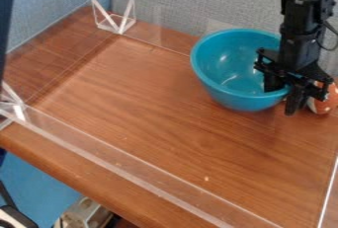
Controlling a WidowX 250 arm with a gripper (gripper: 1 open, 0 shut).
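Note:
A turquoise plastic bowl (227, 74) sits on the wooden table (158, 153) toward the back right. The black gripper (291, 94) hangs over the bowl's right rim, its fingers low beside that rim; whether they hold anything cannot be told. An orange-red object (323, 101) lies just right of the bowl, partly hidden behind the gripper.
A clear plastic corner brace stands at the back left corner, another at the left edge. Clear strips line the table's edges. The left and front of the table top are clear.

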